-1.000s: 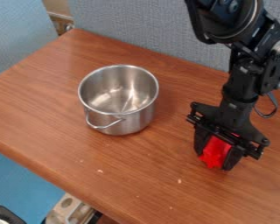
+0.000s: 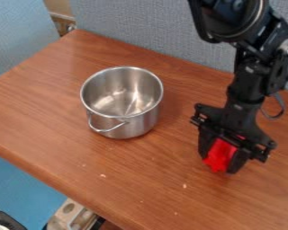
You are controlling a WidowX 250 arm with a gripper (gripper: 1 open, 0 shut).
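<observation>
My black gripper [image 2: 236, 149] is low over the wooden table at the right, its fingers around a red object [image 2: 218, 157]. The fingers hide much of it, and I cannot tell whether they grip it. A steel pot [image 2: 121, 97] with a handle stands upright to the left, apart from the gripper.
The wooden table [image 2: 98, 189] is bare at the left and front. A grey padded wall [image 2: 147, 27] runs along the back. A blue surface lies beyond the table's left edge, with a metal fitting [image 2: 72, 216] at the bottom.
</observation>
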